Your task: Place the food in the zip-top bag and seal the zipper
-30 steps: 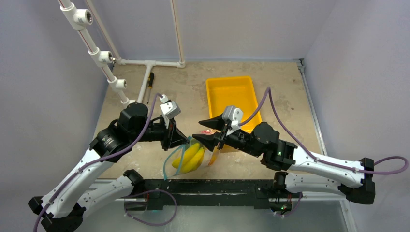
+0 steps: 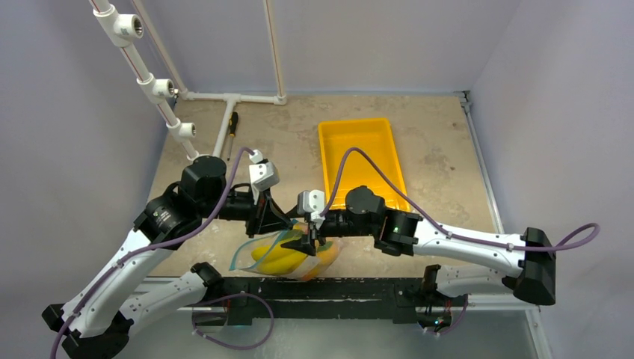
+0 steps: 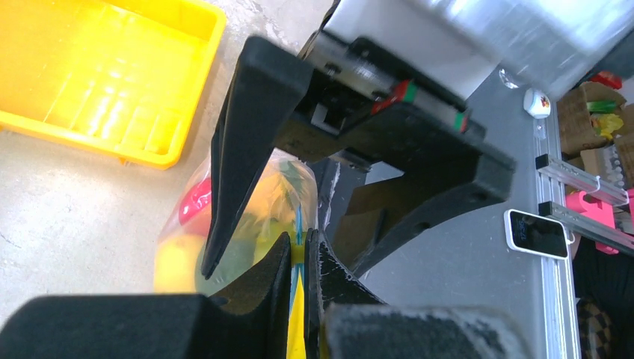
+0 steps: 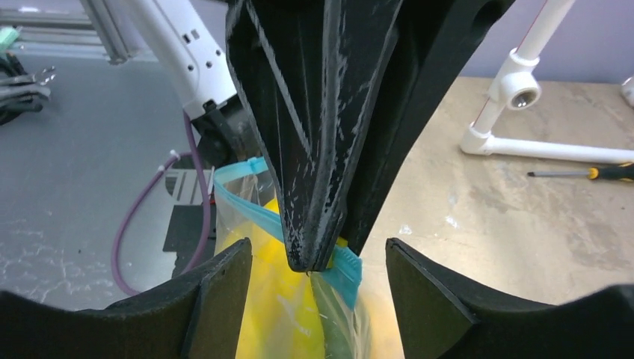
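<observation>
The clear bag [image 2: 262,262] with blue zipper [image 4: 250,209] holds bananas [image 2: 273,259] and other colourful food, including a red item [image 3: 194,198]. My left gripper is shut on the bag's top edge, which shows blue between and below its fingertips in the right wrist view. My right gripper is open around that edge, one finger on each side of the left fingertips, close below them in the right wrist view.
A yellow tray [image 2: 351,138] stands behind the bag. A screwdriver [image 2: 233,123] lies by white pipe framing [image 2: 224,123] at the back left. The table's front edge [image 2: 321,288] is just below the bag.
My right arm has moved left and turned, bringing its gripper down around the held zipper. The left gripper has barely moved; the bag has shifted slightly.
</observation>
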